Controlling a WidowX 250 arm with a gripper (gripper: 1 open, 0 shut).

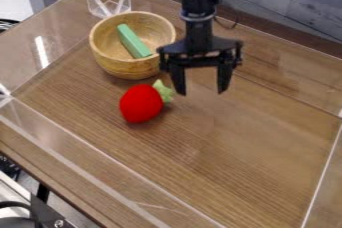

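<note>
The black robot gripper (pixel 199 71) hangs at the upper middle, above the wooden table, open with two finger parts spread apart. Left of it and a little lower, a red round object (pixel 140 104) lies on the table, with a small pale green piece (pixel 163 90) at its upper right. A yellow bowl (pixel 107 52) stands at the upper left with a green stick-like object (pixel 132 40) inside.
A white wire-like object (pixel 110 2) sits behind the bowl. The wooden table (pixel 241 162) is clear across the front and right. A dark cable is at the lower left edge.
</note>
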